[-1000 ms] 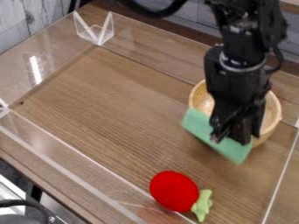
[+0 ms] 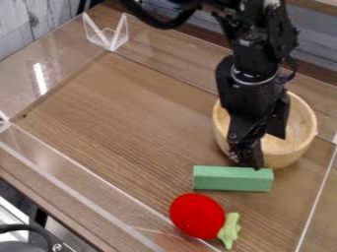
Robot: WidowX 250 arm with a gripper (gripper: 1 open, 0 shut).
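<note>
The black gripper (image 2: 247,148) reaches down in front of the pale wooden bowl (image 2: 297,148), open, its fingertips low near the bowl's front. A green block (image 2: 232,178) lies on the table just in front of the bowl. A red tomato-like object (image 2: 196,215) with a pale green piece (image 2: 230,230) beside it sits at the front.
The wooden table (image 2: 99,138) is clear across its middle and left. A clear plastic object (image 2: 106,31) stands at the back left. A dark cable runs at the lower left corner.
The green block, raised at the gripper a second ago, now lies in front of the bowl. The gripper has since moved down over the bowl toward its front.
</note>
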